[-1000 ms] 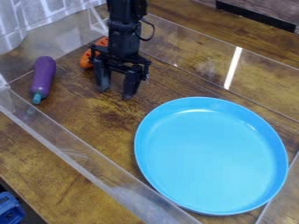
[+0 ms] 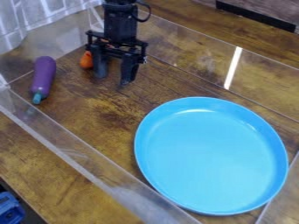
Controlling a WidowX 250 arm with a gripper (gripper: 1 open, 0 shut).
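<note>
The black robot gripper [image 2: 115, 66] hangs low at the upper middle of the camera view, its fingers pointing down; whether they are open or shut is hard to tell. An orange object [image 2: 86, 59] sits just left of it, partly hidden behind it. A purple eggplant-like toy [image 2: 44, 77] with a teal end lies further left. A large blue plate or pan [image 2: 211, 156] fills the lower right.
Clear walls border the wooden surface [image 2: 100, 131] on the left and front. The middle and upper right of the surface are bare. A blue object [image 2: 9, 208] shows at the bottom left corner, outside the wall.
The gripper has moved slightly back and up in the view, covering more of the orange object. The eggplant and blue plate have not visibly moved.
</note>
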